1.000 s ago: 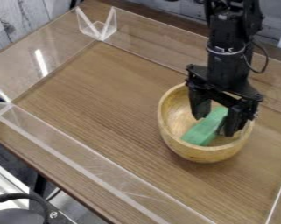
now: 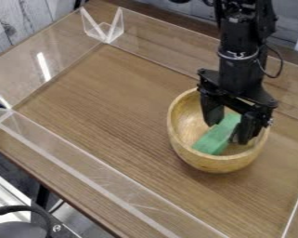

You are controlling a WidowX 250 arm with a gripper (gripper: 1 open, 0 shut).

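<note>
My black gripper [image 2: 237,110] reaches down from the top right into a round wooden bowl [image 2: 213,160], its fingers apart over the bowl. A green elongated object [image 2: 215,139] lies in the bowl below the gripper, tilted diagonally and partly hidden by the fingers. Whether the fingers touch it is unclear.
The wooden tabletop [image 2: 101,130] is clear to the left of the bowl. A small clear container or holder [image 2: 103,28] stands at the back left. A black cabled object [image 2: 15,223] lies at the lower left edge.
My gripper has shifted very slightly over the bowl; the bowl and green object look unchanged.
</note>
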